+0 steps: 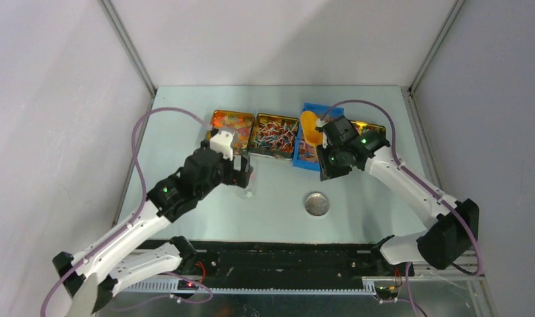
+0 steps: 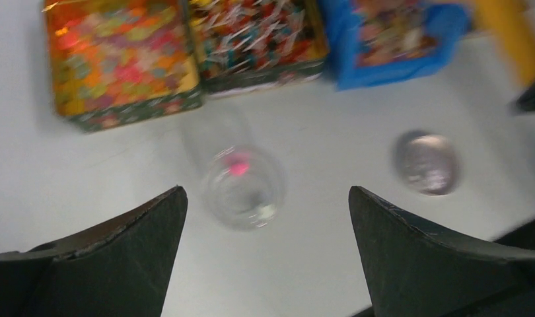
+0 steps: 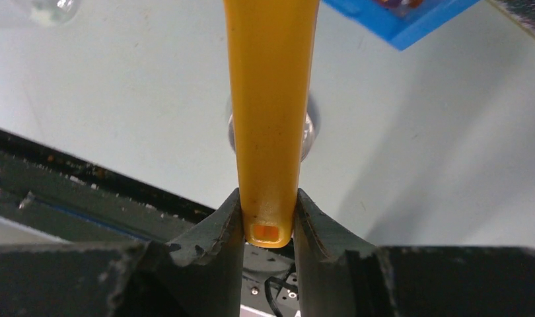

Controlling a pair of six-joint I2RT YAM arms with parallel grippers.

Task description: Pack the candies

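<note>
A clear plastic jar with a pink bit inside stands below the candy tins, under my open left gripper. My right gripper is shut on the handle of a yellow scoop, whose bowl is over the blue basket of mixed candies in the top view. A tin of gummy candies and a tin of lollipops sit to the left of the basket. A round metal lid lies on the table in front of the basket.
Another candy tin is partly hidden behind my right arm. The white table is clear at the front and far left; its dark front edge shows in the right wrist view.
</note>
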